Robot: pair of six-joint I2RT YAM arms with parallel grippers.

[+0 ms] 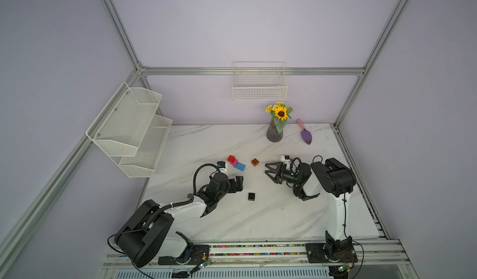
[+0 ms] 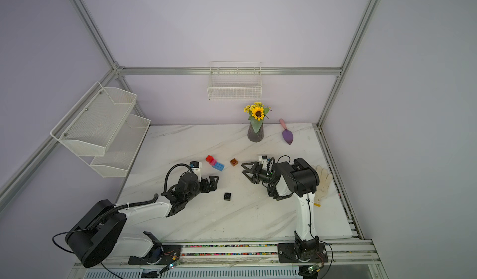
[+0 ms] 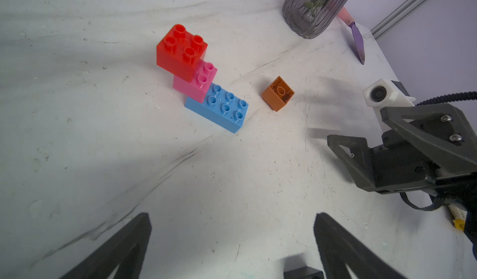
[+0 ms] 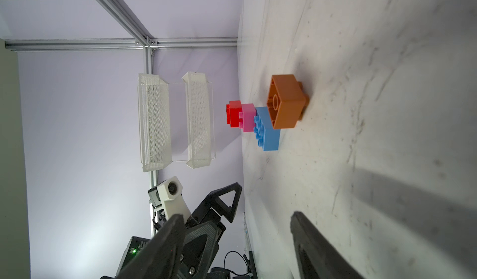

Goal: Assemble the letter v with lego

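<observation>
Three joined bricks lie on the table: a red one point(image 3: 179, 55) on a pink one point(image 3: 196, 83), which sits on a blue one point(image 3: 218, 110). Just right of the blue end lies a loose orange-brown brick point(image 3: 277, 95), its hollow side showing. A small black brick point(image 1: 251, 196) rests nearer the front. My left gripper point(image 1: 239, 183) stands open in front of the joined bricks, nothing between its fingers. On the right, my right gripper point(image 1: 268, 172) is open and empty too, pointing left, a short way from the orange-brown brick.
A vase of sunflowers point(image 1: 274, 131) and a purple trowel point(image 1: 306, 136) stand and lie at the back right. A glove point(image 2: 323, 183) is at the right edge, behind the right arm. Wire shelves point(image 1: 130, 130) hang on the left wall. The front middle of the table is mostly clear.
</observation>
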